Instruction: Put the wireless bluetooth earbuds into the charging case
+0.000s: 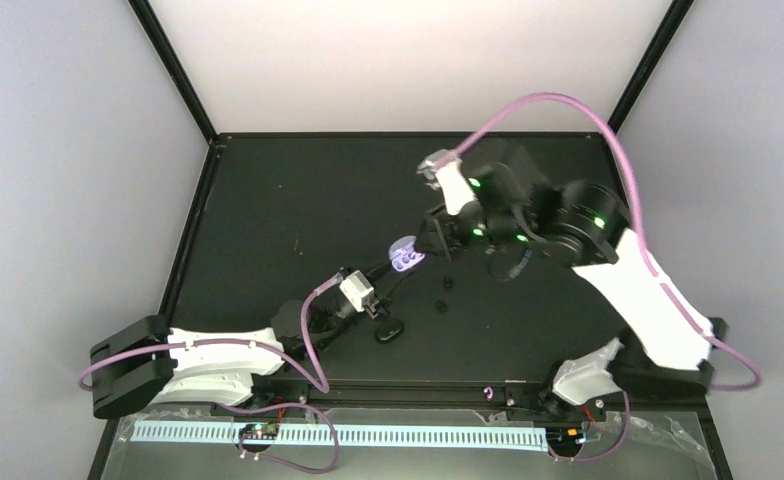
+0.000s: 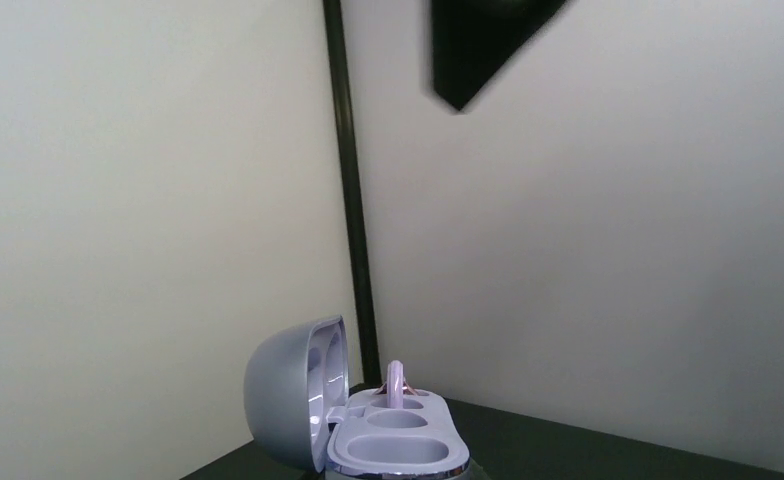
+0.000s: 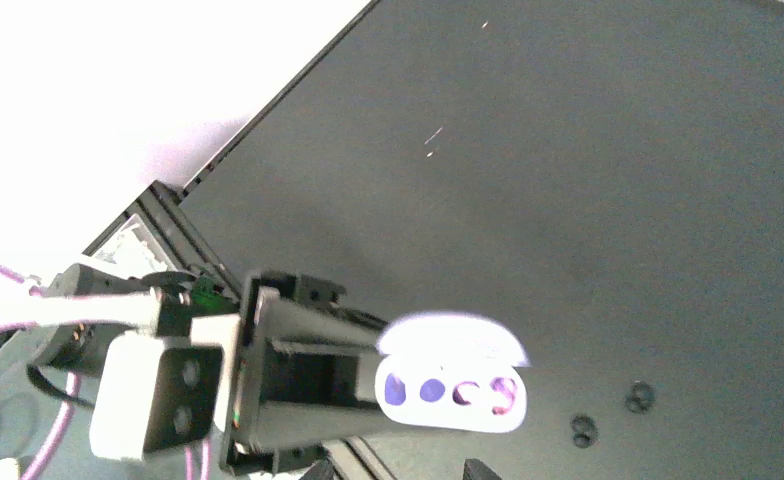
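Observation:
My left gripper (image 1: 392,268) is shut on the open lilac charging case (image 1: 406,258), holding it above the mat with the lid up. One pink earbud (image 2: 395,384) stands upright at the far end of the case in the left wrist view. The nearer slots are empty. A second pink earbud (image 1: 488,393) appears small by the front rail in the top view. My right gripper is open beside the case; its dark fingertips show apart at the bottom of the right wrist view, nothing visible between them.
Two small black pieces (image 3: 584,431) lie on the dark mat to the right of the case. A black oval object (image 1: 389,330) rests near the left gripper. The back of the mat (image 1: 298,190) is clear.

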